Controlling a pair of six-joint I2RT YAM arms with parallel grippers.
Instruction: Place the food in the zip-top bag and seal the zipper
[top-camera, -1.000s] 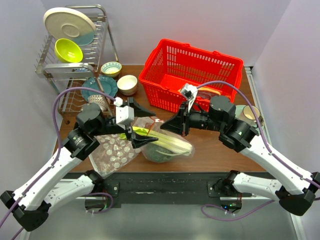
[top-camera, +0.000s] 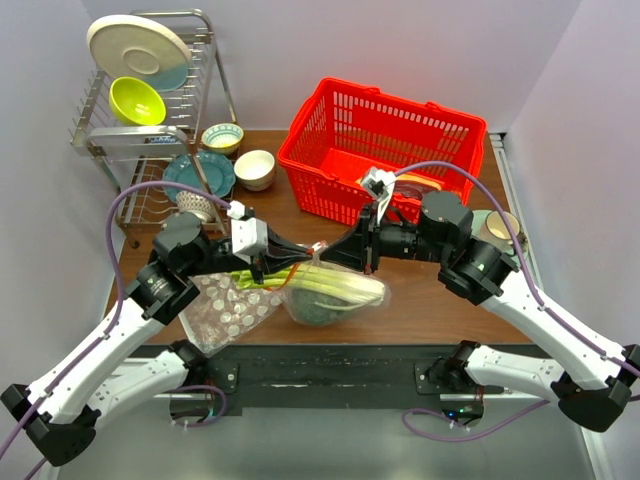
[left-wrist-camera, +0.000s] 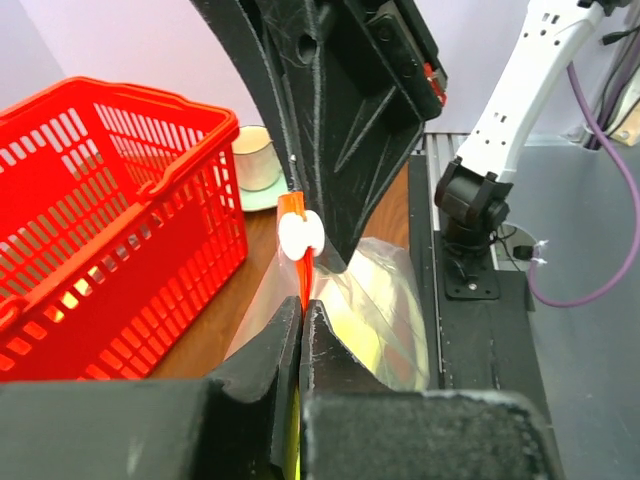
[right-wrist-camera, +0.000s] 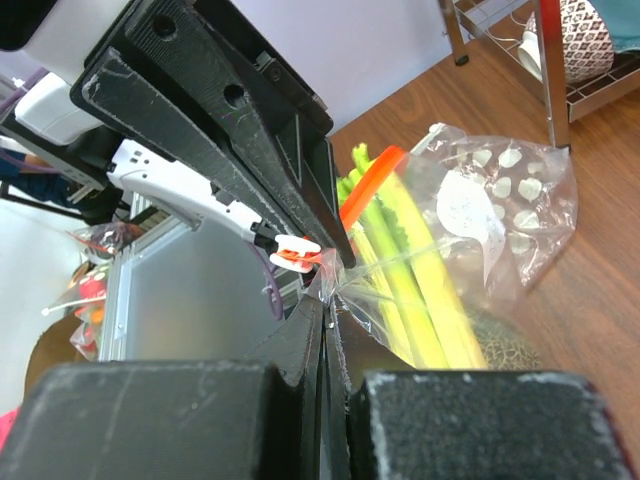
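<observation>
A clear zip bag (top-camera: 372, 293) lies on the table, with green celery (top-camera: 340, 284) and a dark round food item (top-camera: 318, 312) inside. Its orange zipper strip (left-wrist-camera: 306, 275) carries a white slider (left-wrist-camera: 301, 235), close to both grippers. My left gripper is shut on the orange strip, just beside the slider. In the right wrist view, clear plastic at the bag's edge (right-wrist-camera: 335, 275) runs into the tips of my right gripper, which is shut on it. From above, the two grippers meet nearly tip to tip over the bag's mouth.
A red basket (top-camera: 345, 195) stands behind the right arm. Left of the bag lies a patterned clear bag (top-camera: 225, 315). The dish rack (top-camera: 130, 140) and bowls (top-camera: 255, 170) are at the back left. Bare table shows at front right.
My left gripper was open around the bag's mouth; its fingers have now shut on the zipper strip. The right arm looks unmoved, and the bag stays in place.
</observation>
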